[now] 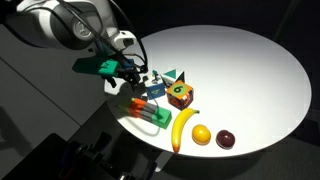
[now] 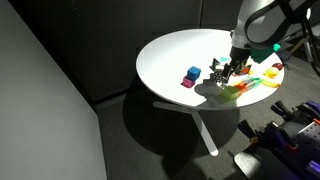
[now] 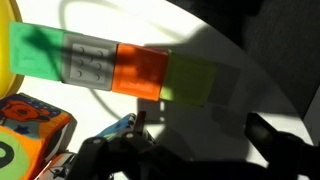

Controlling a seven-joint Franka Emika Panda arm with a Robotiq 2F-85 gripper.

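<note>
A row of joined blocks lies flat on the white table. In the wrist view it runs from a green block (image 3: 36,50) through a grey block (image 3: 88,61) and an orange block (image 3: 139,72) to an olive-green block (image 3: 188,80). My gripper is open above the tabletop, its dark fingers wide apart and nothing between them. The olive end of the row lies just beyond that gap. From outside, the gripper (image 1: 124,82) hangs over the table near the row's end, with the green block (image 1: 161,117) farther off.
Beside the row are a patterned cube (image 1: 180,95), a blue block (image 1: 154,90), a banana (image 1: 182,130), an orange fruit (image 1: 201,134) and a dark red fruit (image 1: 226,139). Another blue block (image 2: 194,72) and a pink block (image 2: 188,83) sit apart. The table's far side (image 1: 240,60) is clear.
</note>
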